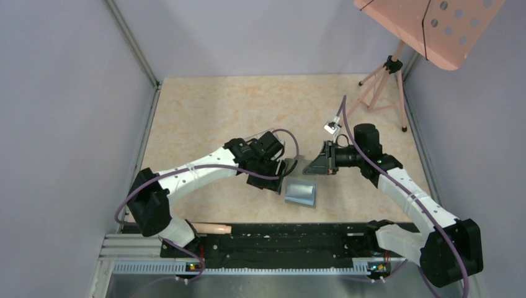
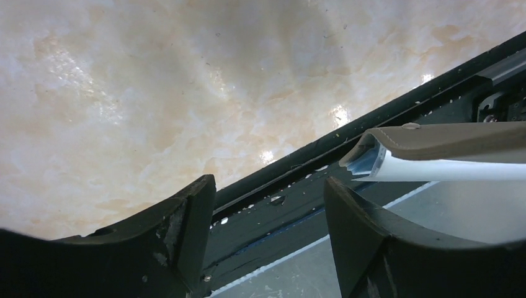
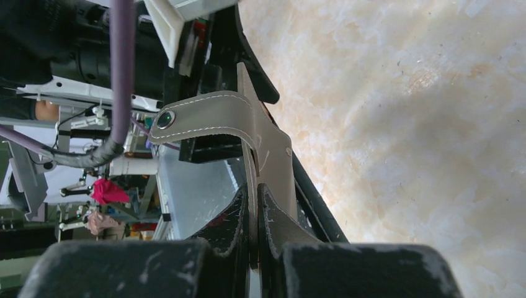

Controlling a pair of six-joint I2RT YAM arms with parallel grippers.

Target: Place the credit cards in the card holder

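Observation:
The taupe card holder [image 3: 276, 164] is pinched in my right gripper, whose fingers are shut on its thin edge. Its strap [image 3: 205, 112] with a metal snap sticks out sideways in the right wrist view. From above, the holder's pale, shiny inner side [image 1: 301, 192] faces up, hanging over the table's front part. In the left wrist view the holder [image 2: 446, 139] appears at the right, with bluish-white sleeve edges curling inside the leather. My left gripper is open beside it, nothing between its fingers. I cannot make out any separate credit card.
The marbled tabletop [image 1: 211, 112] is bare at the back and left. Its dark front edge [image 1: 279, 239] runs close below the holder. A pink tripod [image 1: 381, 81] stands at the back right, and purple cables loop along both arms.

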